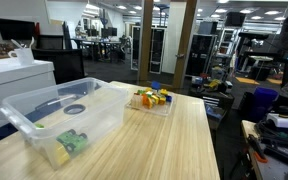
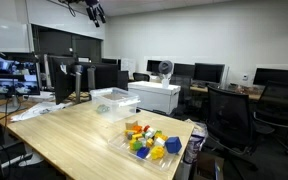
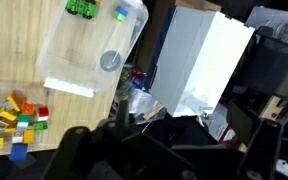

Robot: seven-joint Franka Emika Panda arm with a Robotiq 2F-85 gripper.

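Observation:
A clear plastic bin (image 1: 96,119) stands on the wooden table, with a few green and other small pieces lying in its bottom. Farther along the table, a shallow clear tray (image 1: 160,109) holds a pile of coloured blocks (image 2: 152,141). From above, the wrist view shows part of the bin (image 3: 72,87) at upper left, with green blocks (image 3: 82,8) and a blue piece (image 3: 110,60) inside. The block pile (image 3: 22,124) appears at lower left there. My gripper has its dark fingers spread apart, with no object visible between them. It is above and away from both containers.
A white cabinet (image 2: 156,96) stands behind the table, also seen below me in the wrist view. Office chairs (image 2: 230,115) are beyond the table edge. Bare tabletop (image 2: 79,140) lies in front of the bin and tray.

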